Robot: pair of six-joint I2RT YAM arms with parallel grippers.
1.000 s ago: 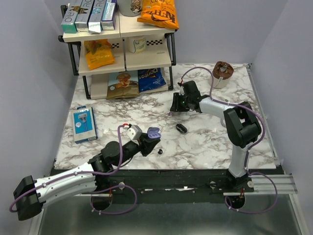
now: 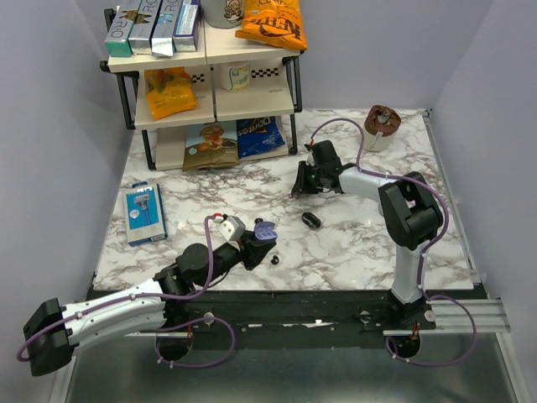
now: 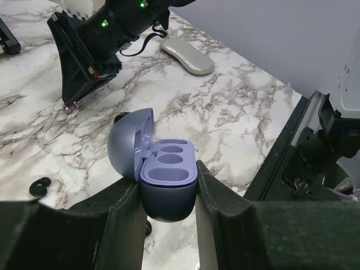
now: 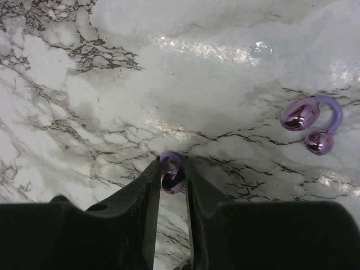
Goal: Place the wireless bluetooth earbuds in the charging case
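Note:
My left gripper is shut on the open purple charging case (image 3: 169,183), whose lid stands up and whose slots show empty. In the top view the case (image 2: 264,229) is held above the front middle of the table. My right gripper is low at the back middle, its fingertips close around a small purple earbud (image 4: 172,185) lying on the marble; whether they grip it cannot be told. A second purple earbud piece (image 4: 301,115), with a curved hook, lies to the right in the right wrist view.
A dark case (image 2: 311,220) and small black earbuds (image 3: 38,188) lie on the table (image 2: 352,252). A blue box (image 2: 144,214) lies at the left, a shelf with snack bags (image 2: 168,117) stands at the back, and a grey mouse-like object (image 3: 187,56) is at the right.
The right gripper has lowered slightly onto the small earbud, and its arm has shifted a little. The left gripper with the case is nearly still.

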